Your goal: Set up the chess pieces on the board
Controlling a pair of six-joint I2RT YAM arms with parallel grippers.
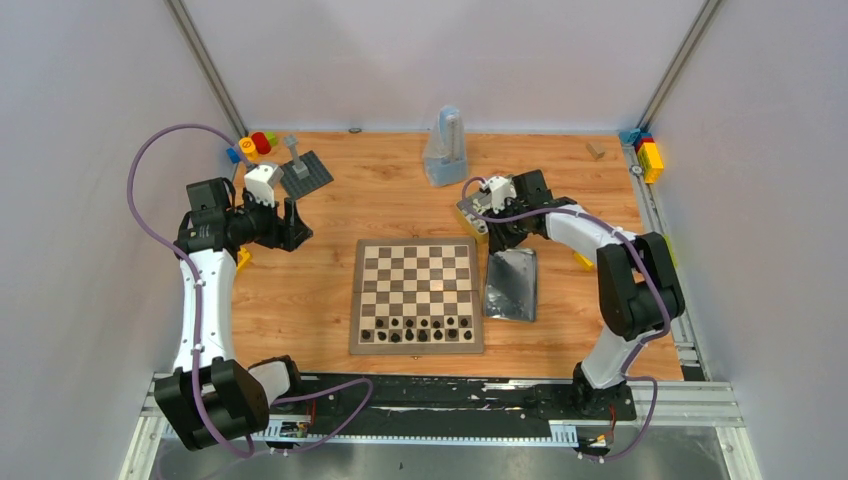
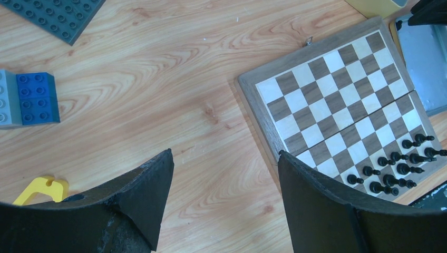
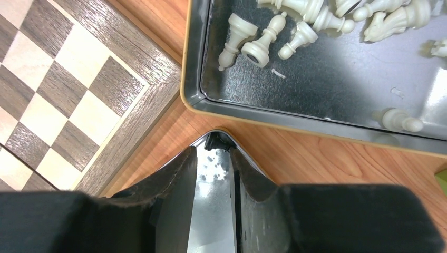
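Observation:
The chessboard (image 1: 417, 270) lies mid-table. Black pieces (image 1: 408, 330) stand in two rows along its near side; its other squares are empty. White pieces (image 3: 258, 47) lie loose in a tray (image 3: 316, 129) beyond the board's right corner. Beside the board is a second, shiny tray (image 1: 511, 288). My right gripper hovers at this tray's far corner, fingers partly apart. A small dark thing (image 3: 219, 141) shows in that corner between the fingertips; whether they touch it, I cannot tell. Left of the board, my left gripper stands wide open and empty.
At the back stands a clear bag with a blue base (image 1: 446, 155). A grey studded plate (image 1: 305, 175) and coloured bricks (image 1: 255, 145) occupy the back left. Yellow bricks (image 1: 650, 160) sit at the right edge. Bare wood lies left of the board.

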